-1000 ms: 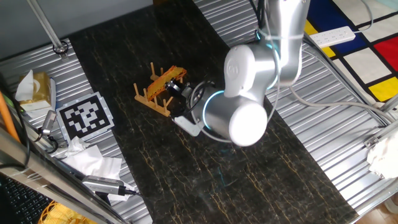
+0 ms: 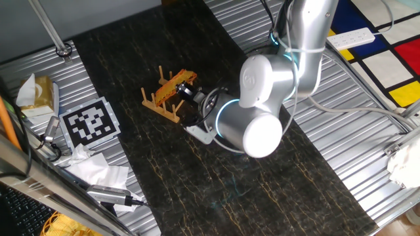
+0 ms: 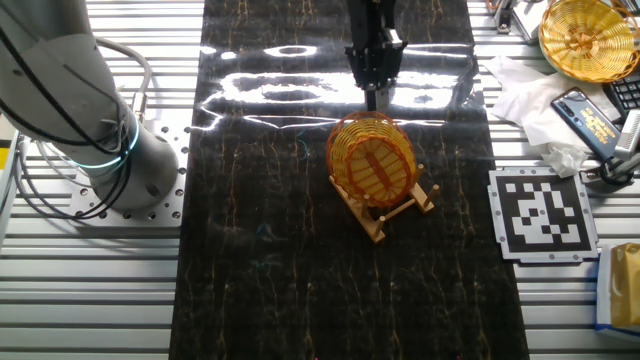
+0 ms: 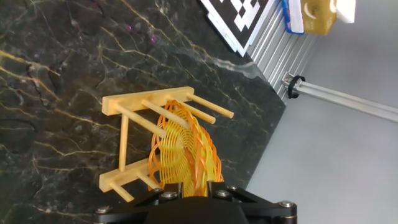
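Note:
A yellow and orange wicker basket (image 4: 186,146) stands on its side in a small wooden peg rack (image 4: 146,99). In exterior view 2 the basket (image 3: 372,165) shows its round base, with the rack (image 3: 405,207) under it. My gripper is at the basket's near edge, one finger on each side of the wicker in the wrist view. Seen from exterior view 1, the gripper (image 2: 186,93) reaches the basket (image 2: 174,83) from the right. Whether the fingers press on the wicker or stand slightly apart from it is unclear.
A black-and-white marker board (image 2: 90,123), crumpled tissue (image 2: 98,169) and a tissue box (image 2: 37,98) lie beyond the dark tabletop's left edge. Another wicker basket (image 3: 590,38) sits off the tabletop at the upper right. Much of the dark surface (image 3: 270,280) is bare.
The arm has shifted slightly, its elbow and wrist housing moving a little right and down in exterior view 1. The basket and rack look unmoved.

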